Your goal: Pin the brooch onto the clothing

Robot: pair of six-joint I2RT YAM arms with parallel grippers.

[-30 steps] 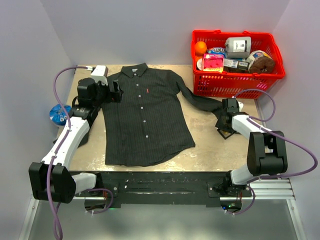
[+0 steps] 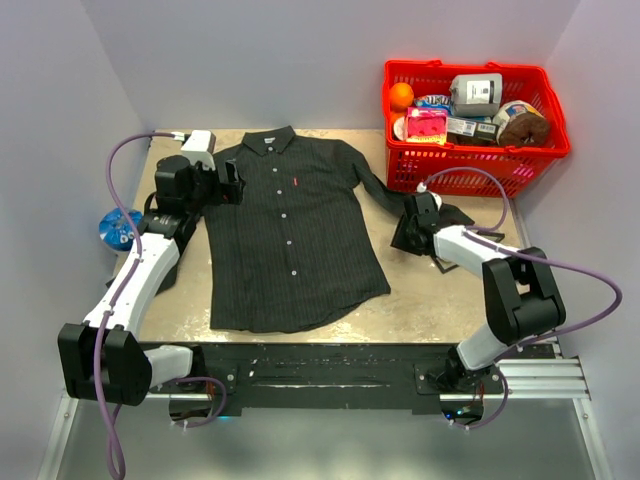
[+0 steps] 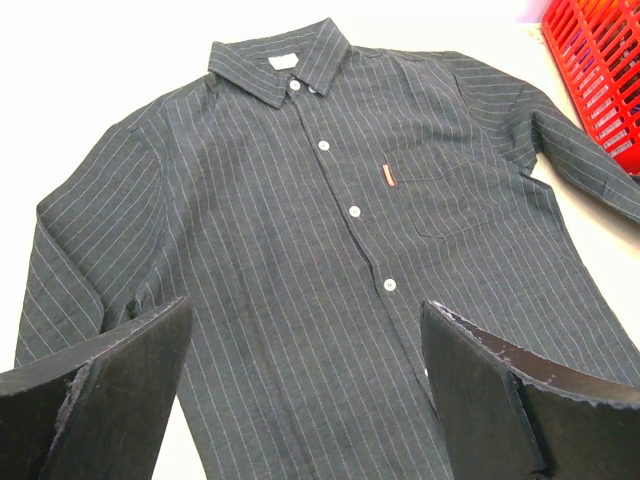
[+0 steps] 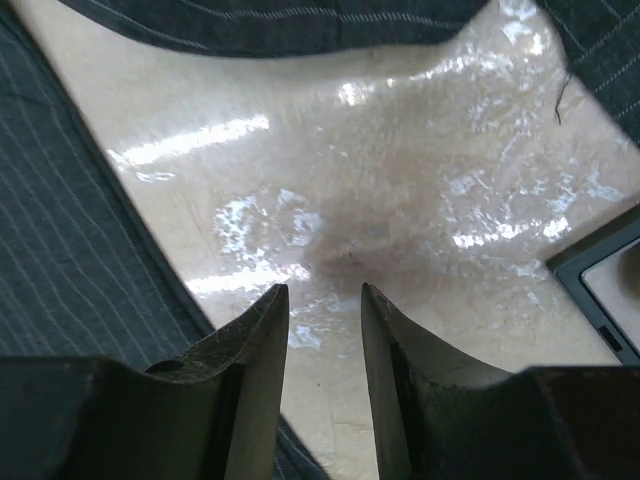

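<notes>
The dark pinstriped shirt (image 2: 285, 240) lies front up, collar at the back, with buttons and a small red tab (image 3: 389, 174) at the pocket. My left gripper (image 2: 226, 182) is open above its left side. My right gripper (image 2: 402, 240) is over bare table between the shirt body and the black-rimmed frame (image 4: 590, 275); its fingers are close together with a narrow gap at the tips, and I cannot make out anything held. I cannot make out a brooch; the frame's inside is mostly out of view.
A red basket (image 2: 470, 170) full of groceries stands at the back right, against the shirt's sleeve. A blue round item (image 2: 114, 232) lies at the far left. Bare table (image 2: 420, 305) is clear at the front right; walls surround the sides and back.
My right gripper has moved left from above the black-rimmed frame toward the shirt body. The left arm and the shirt body look unchanged.
</notes>
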